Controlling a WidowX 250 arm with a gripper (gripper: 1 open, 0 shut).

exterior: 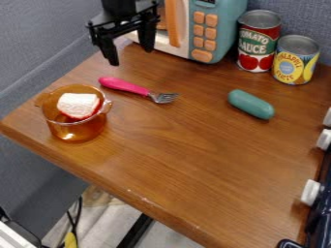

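Note:
My black gripper (130, 53) hangs at the top left in front of the toy microwave, its fingers apart with nothing between them. Below it lies a pink-handled fork (128, 87). An amber glass pot (72, 129) at the left holds a white-and-red piece (77, 104). A teal cylindrical object (251, 104) lies on the right of the wooden table (181, 174).
A toy microwave (204, 39), a tomato can (257, 44) and a yellow can (295, 65) stand along the back. A dark appliance with white knobs (318, 203) is at the right edge. The front middle of the table is clear.

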